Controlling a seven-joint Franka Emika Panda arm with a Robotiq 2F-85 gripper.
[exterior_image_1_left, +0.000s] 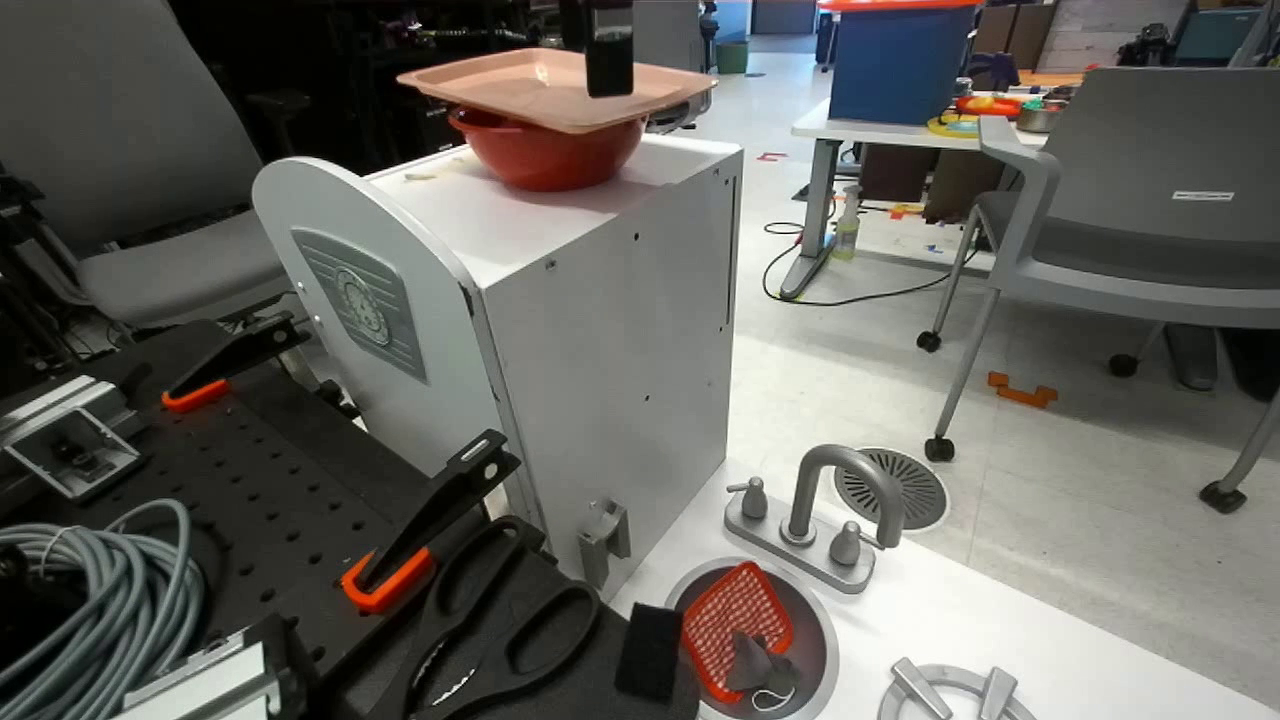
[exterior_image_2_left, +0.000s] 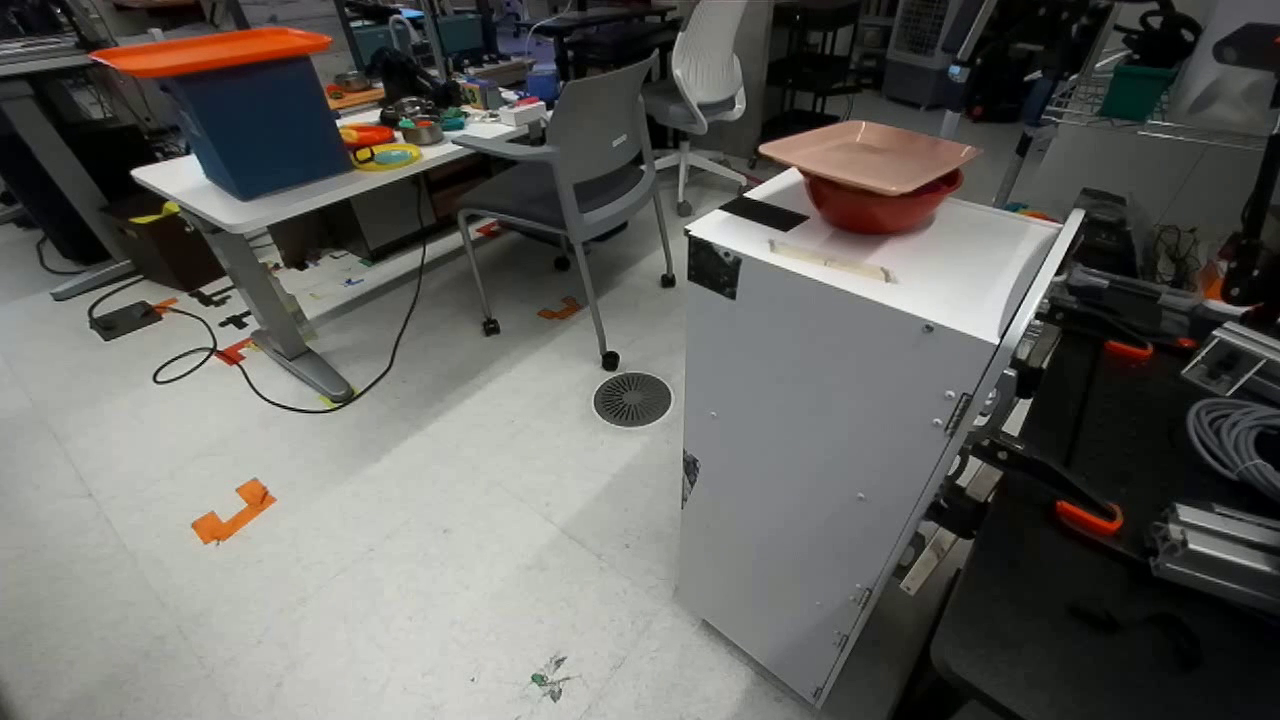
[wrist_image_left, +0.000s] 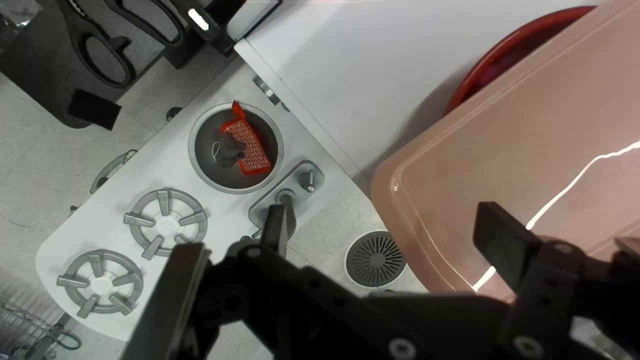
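A pink tray rests, slightly tilted, across a red bowl on top of the white cabinet. The second exterior view shows the same tray overhanging the bowl. In the wrist view my gripper is open with nothing between its fingers. Its right finger overlaps the tray, while the left one lies over the faucet area. A dark part of the gripper hangs over the tray in the first exterior view; whether it touches cannot be told.
Below the cabinet side is a toy sink holding a red mesh piece and a small grey item. A faucet rises beside it. Burners are on the same counter. A black pegboard table carries clamps and cable.
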